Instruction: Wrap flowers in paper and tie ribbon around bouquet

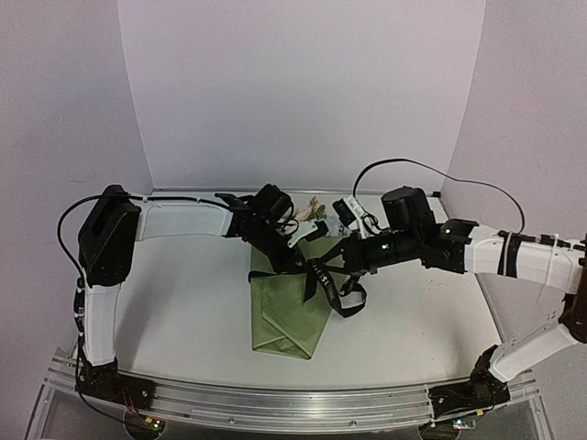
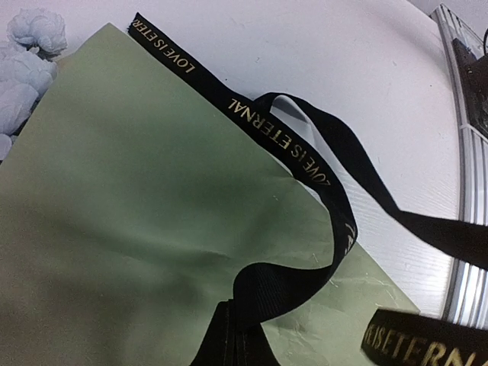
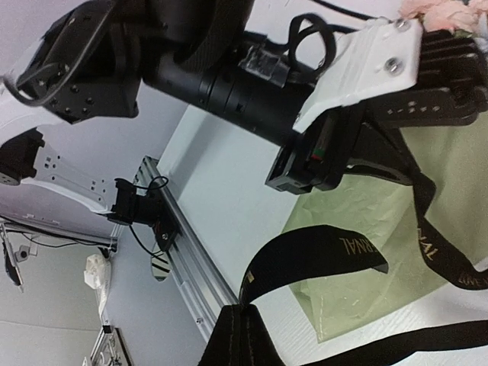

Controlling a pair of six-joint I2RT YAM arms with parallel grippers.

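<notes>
A bouquet wrapped in green paper (image 1: 284, 316) lies mid-table, its flowers at the far end mostly hidden by the arms from above. Bluish blooms (image 2: 29, 88) show in the left wrist view, pink ones in the right. Black ribbon (image 2: 286, 141) with gold lettering runs along the wrapper's edge and loops off it. My left gripper, over the paper, is shut on one part of this ribbon. Close by on the right, my right gripper is shut on another part, which arches up from its fingertips. No knot is visible.
Both arms' ends are very close together above the wrapper, the left gripper body (image 3: 343, 137) filling much of the right wrist view. White table (image 1: 193, 302) is bare on both sides. A metal rail (image 1: 284, 412) borders the front.
</notes>
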